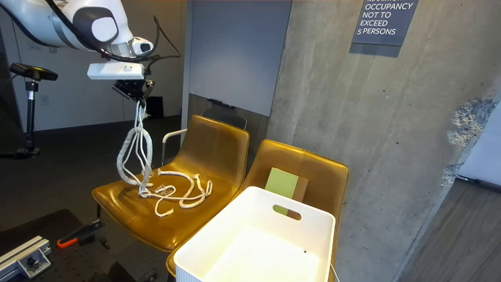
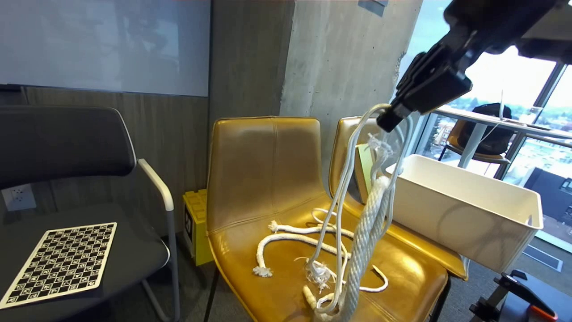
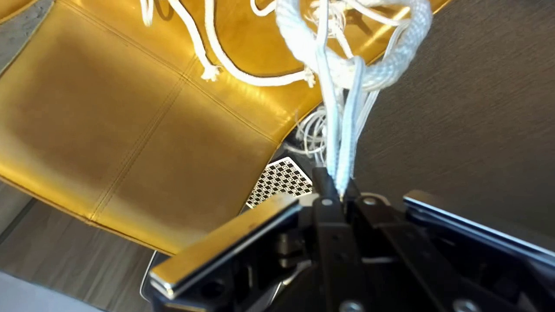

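Note:
My gripper (image 1: 140, 99) is shut on a bundle of white rope (image 1: 146, 136), which hangs in long loops over the left tan chair (image 1: 155, 202). In the wrist view thin pale cords (image 3: 341, 140) run out from between the fingertips, and a thick rope loop (image 3: 359, 73) dangles among them. The bundle's lower end reaches down to the seat in exterior view 1, with a thin cord trailing right. Other rope pieces (image 2: 300, 236) with frayed ends lie loose on the same seat. Where the hanging cord meets them is hard to separate.
A white bin (image 1: 253, 235), its visible floor almost bare, stands on the right tan chair (image 1: 305, 162). Behind it leans a green and brown board (image 1: 282, 182). A dark chair (image 2: 80, 236) with a checkered board (image 2: 61, 263) is at the left in exterior view 2.

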